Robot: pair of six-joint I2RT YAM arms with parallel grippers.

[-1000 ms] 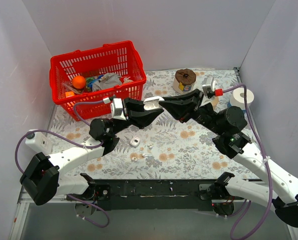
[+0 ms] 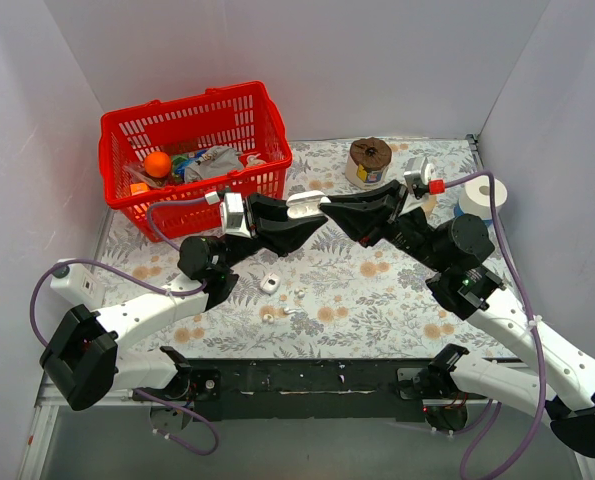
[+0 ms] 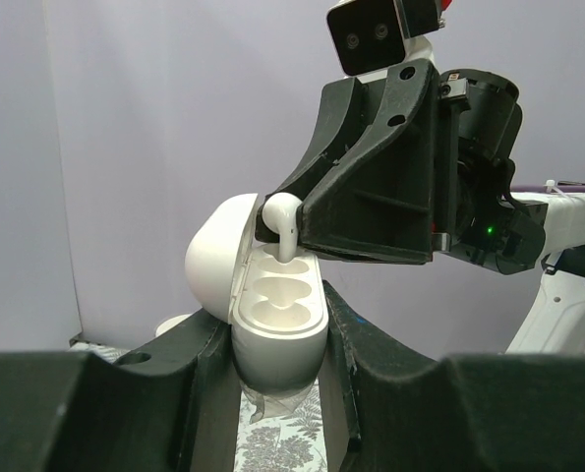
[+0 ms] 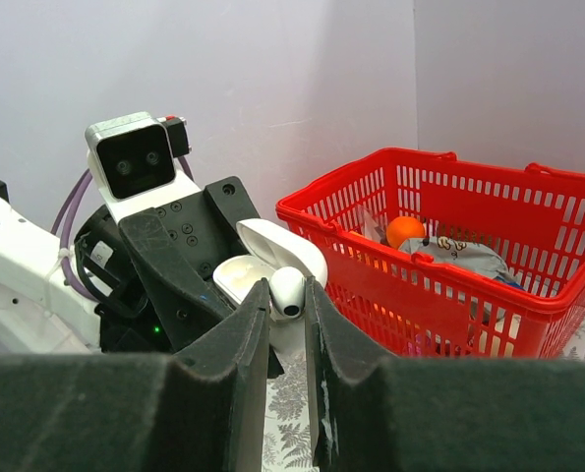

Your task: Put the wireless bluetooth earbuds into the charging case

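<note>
The white charging case [image 3: 280, 349], lid [image 3: 216, 258] swung up, is clamped in my left gripper [image 2: 299, 213], which is shut on it above the table. Several rounded hollows show in the case's inner face. Opposite, my right gripper [image 2: 326, 206] is shut on a white earbud [image 3: 283, 214]. The earbud's stem points down at the far end of the hollows. It seems to meet the case there, but how deep it sits cannot be told. From the right wrist view, the earbud's round head [image 4: 287, 287] shows between the fingertips, in front of the open lid.
Small white pieces [image 2: 268, 318] and a small white box [image 2: 269, 284] lie on the patterned tabletop below. A red basket [image 2: 195, 150] stands at back left. A brown-topped roll [image 2: 369, 162] and a white roll [image 2: 482, 198] are at the back right.
Compared with about a second ago, my right gripper and its arm have shifted slightly to the right, still at the case. My left gripper and the case look unmoved.
</note>
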